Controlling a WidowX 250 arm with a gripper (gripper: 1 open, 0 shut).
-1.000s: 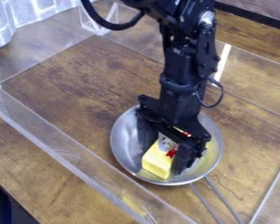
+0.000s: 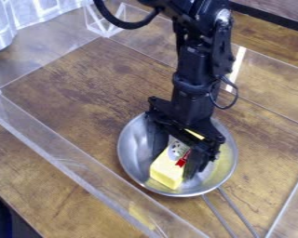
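Note:
A yellow block with a white and red label [image 2: 169, 169] lies in a round metal pan [image 2: 135, 151] on the wooden table. My black gripper [image 2: 185, 147] reaches down into the pan over the block, its fingers open around or just above the block's upper part. The arm hides part of the block, and whether the fingers touch it I cannot tell.
Clear plastic edging [image 2: 64, 144] runs along the left of the pan. The pan's thin wire handle points toward the lower right. Bare wood [image 2: 83, 88] is free at the upper left. A white crumpled item sits in the top left corner.
My gripper has shifted very slightly over the block. The pan and block look almost unchanged.

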